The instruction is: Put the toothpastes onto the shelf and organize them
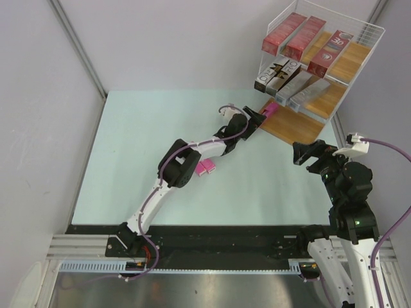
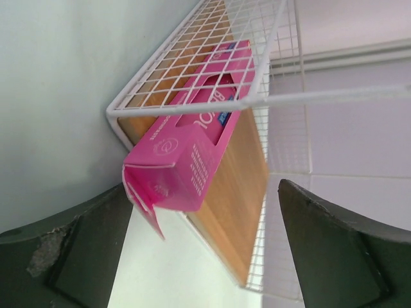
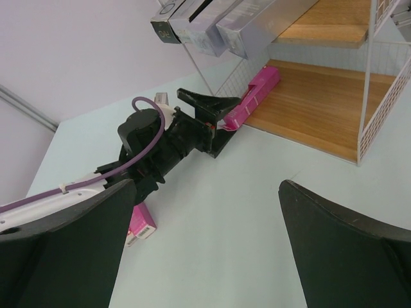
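A pink toothpaste box lies on the lowest wooden shelf board, along its left wire side. Its near end sticks out a little past the front edge, with a torn flap hanging down. My left gripper stands open at that end, fingers apart on either side and clear of the box. Two more pink toothpaste boxes lie on the table, partly behind my left arm. Over the right part of the table, my right gripper is open and empty.
Several red boxes fill the top tier; black and silver boxes stand on the middle tier. White wire sides bound the shelf. The bottom board right of the pink box is bare. Much of the table is clear.
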